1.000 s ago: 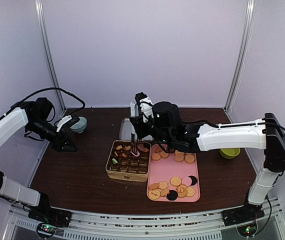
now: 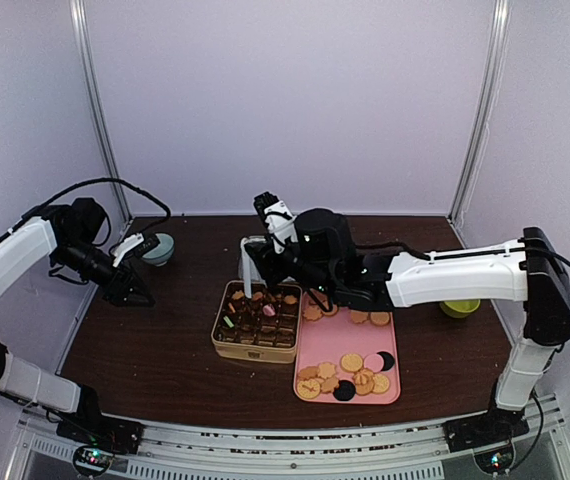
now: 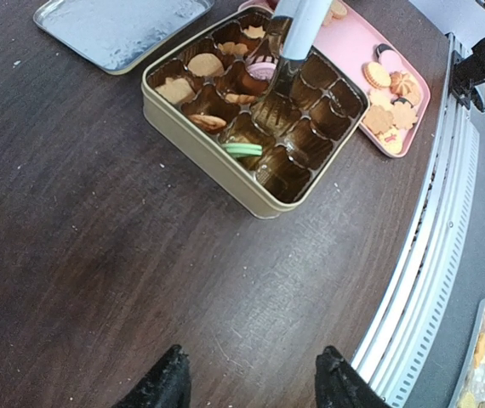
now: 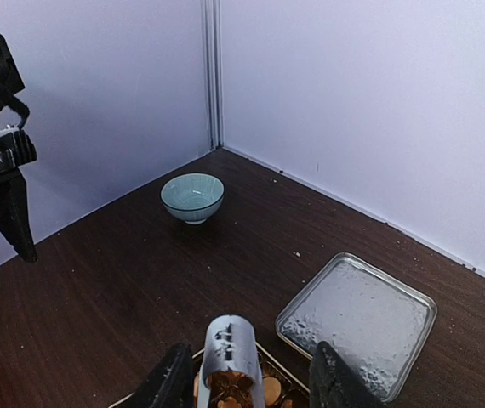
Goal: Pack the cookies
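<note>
The cookie tin with its brown compartment insert holds cookies in some slots, among them a green one and a pink one. Above it my right gripper has a white-handled utensil upright between its fingers, reaching down into the tin; whether the fingers are closed on it is unclear. The pink tray beside the tin holds several cookies. My left gripper stands open and empty over the bare table at the left.
A metal tray lies behind the tin. A pale blue bowl is at the back left, a green bowl at the right. The left part of the table is otherwise clear.
The right gripper and the white-handled utensil have moved left over the tin. The left arm looks almost unchanged.
</note>
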